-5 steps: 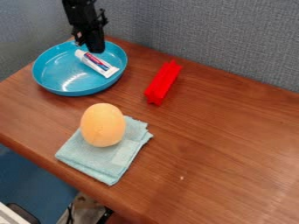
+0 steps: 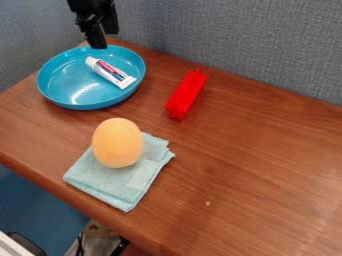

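The black gripper (image 2: 96,38) hangs at the top left, over the far side of a blue plate (image 2: 74,95); it stands open, with nothing seen between its fingers. A white toothpaste tube (image 2: 110,72) lies in the plate. A red long object (image 2: 186,95) lies on the wooden table to the right of the plate. Toward the front, an orange ball-shaped object (image 2: 118,141) rests on a folded light blue cloth (image 2: 127,186).
The right half of the table (image 2: 267,170) is clear. A grey padded wall runs behind it. The table's front left edge drops to a blue floor with some items below.
The gripper has risen slightly from above the tube, moving up and away from it. The tube and the other objects have not visibly moved.
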